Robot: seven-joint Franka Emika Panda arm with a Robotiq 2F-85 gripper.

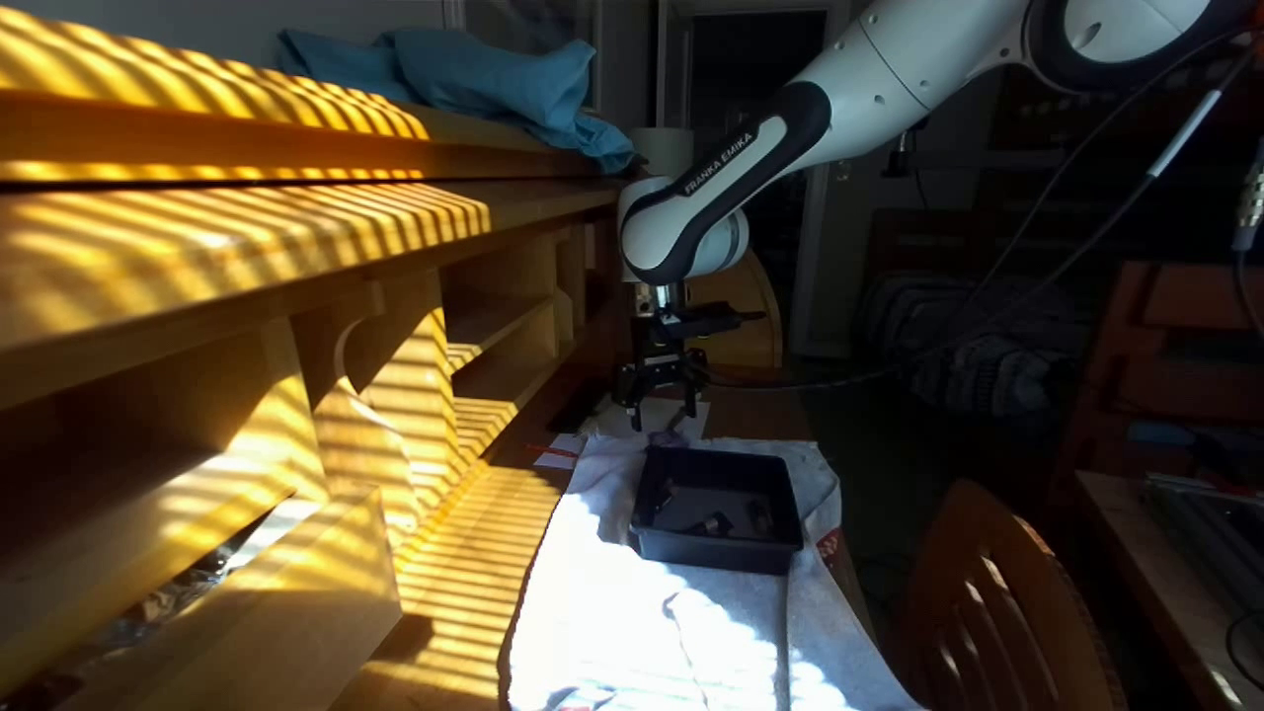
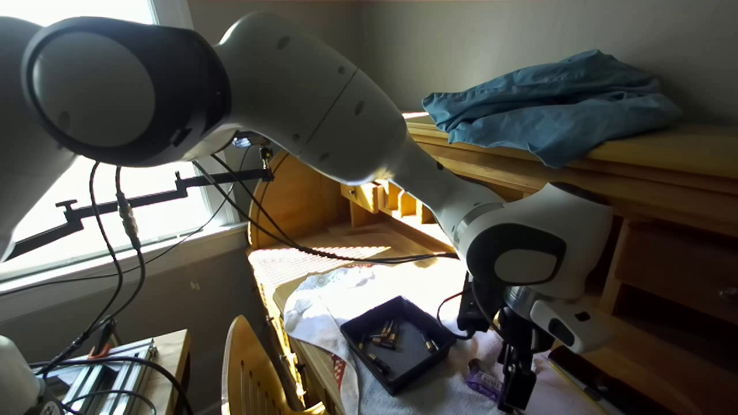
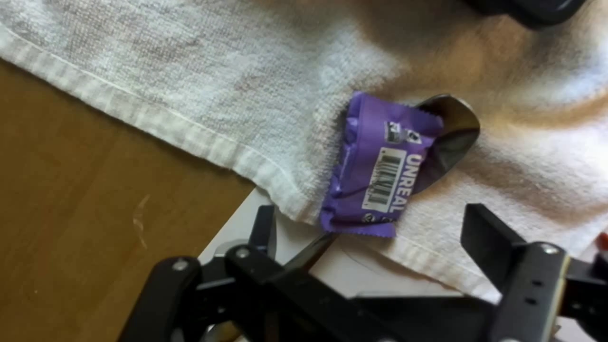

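Note:
In the wrist view a purple wrapped bar [image 3: 379,168] lies on the edge of a white towel [image 3: 245,85], on top of the bowl of a metal spoon [image 3: 456,128]. The spoon's handle comes out below the wrapper and runs down between my fingers. My gripper stands wide open, nothing between its fingertips, with the bar beyond them. In exterior view 2 the purple bar [image 2: 484,380] is beside my gripper [image 2: 515,404]. A dark tray [image 2: 405,377] stands on the towel to its left; several small batteries [image 2: 386,332] lie inside.
Wooden shelves [image 1: 498,314] line one side of the desk close to my arm. A chair [image 1: 1007,604] stands at the other side. A black cable [image 2: 346,257] hangs along the arm. The towel's sunlit stretch [image 1: 640,628] in front of the tray is clear.

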